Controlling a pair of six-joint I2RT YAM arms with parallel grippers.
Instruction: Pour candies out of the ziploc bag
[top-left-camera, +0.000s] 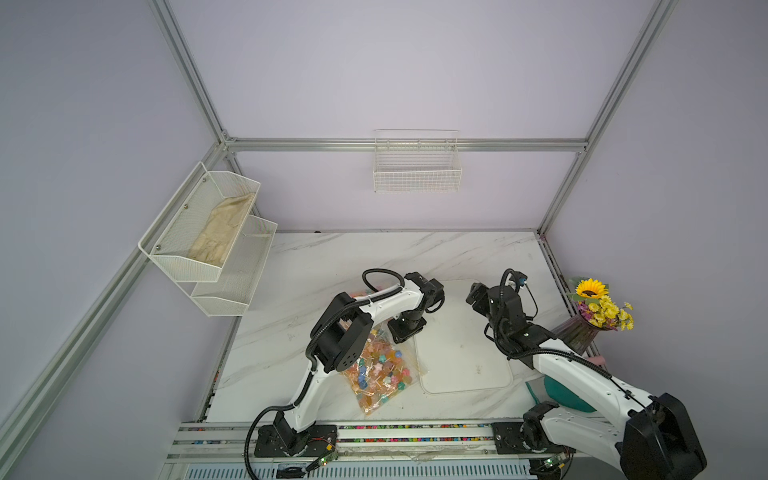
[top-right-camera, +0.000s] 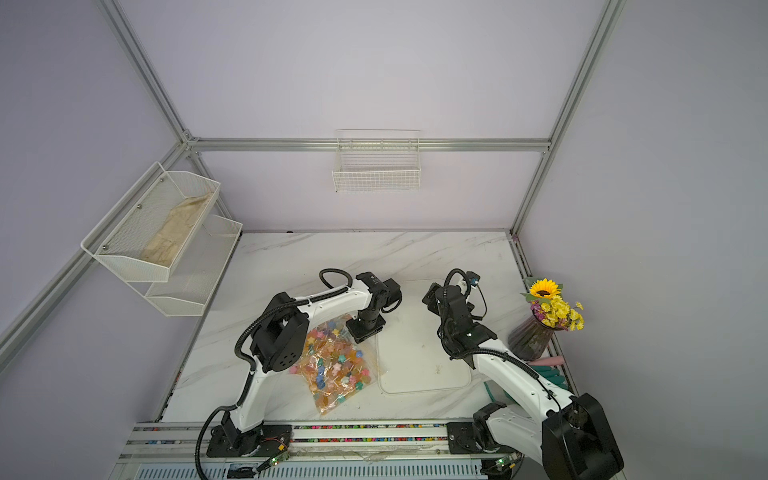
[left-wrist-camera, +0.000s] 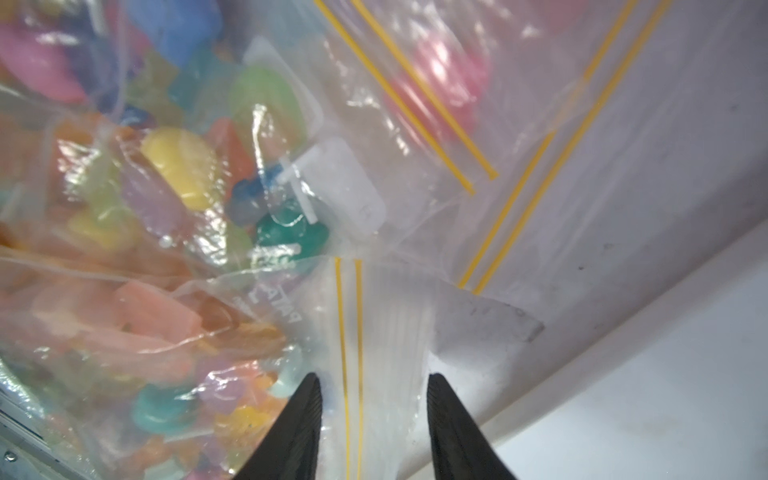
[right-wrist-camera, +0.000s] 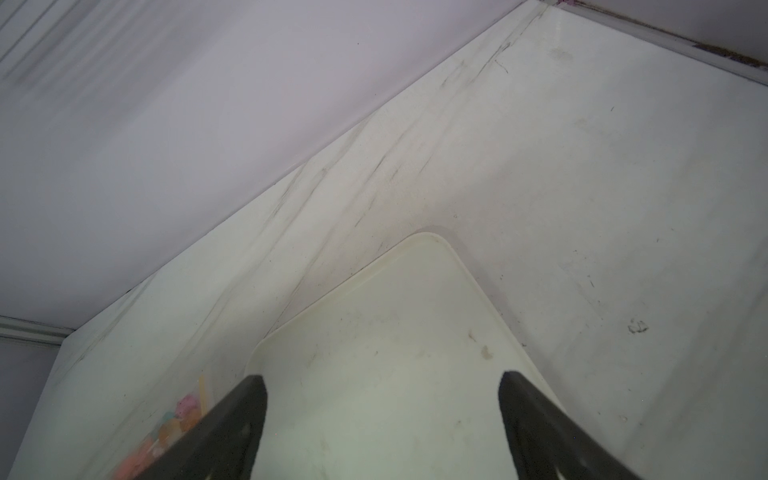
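Note:
Clear ziploc bags of colourful candies (top-left-camera: 376, 376) lie left of the white tray (top-left-camera: 460, 360). In the left wrist view, several yellow zip strips show, and my left gripper is part open over the lower bag's top edge (left-wrist-camera: 388, 320), its fingers either side of the zip strip; whether they touch it is unclear. My right gripper is open above the empty tray, nothing between its fingers.
A flower vase (top-right-camera: 529, 337) stands at the right edge beside teal and pink items. A wire shelf (top-left-camera: 208, 232) hangs on the left wall. The back of the table is clear.

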